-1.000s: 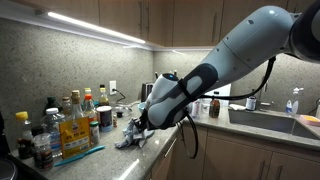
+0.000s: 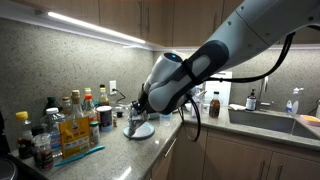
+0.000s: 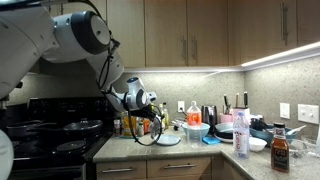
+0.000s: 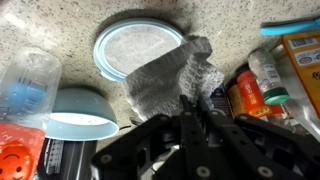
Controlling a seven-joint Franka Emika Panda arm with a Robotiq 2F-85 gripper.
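A grey cloth (image 4: 172,82) hangs from my gripper, which is shut on it, in the wrist view. In exterior view 1 my gripper (image 2: 143,104) is above the counter, with the cloth drooping below it in front of a pale round plate (image 2: 145,130). That plate (image 4: 135,47) lies flat on the speckled counter in the wrist view, the cloth covering part of its lower right edge. Exterior view 2 shows the plate (image 3: 167,141) below and to the right of my gripper (image 3: 152,112). The fingertips' grip point is partly hidden by cloth.
Several bottles and jars, among them a yellow-labelled bottle (image 2: 74,132), crowd the left by the wall. A light blue bowl (image 4: 82,113) stands near the plate. A blue utensil (image 2: 82,156) lies on the counter, whose front strip is clear.
My gripper has risen with the cloth. The cloth was spread low over the counter and plate a second ago; now it hangs higher and more of the plate shows.
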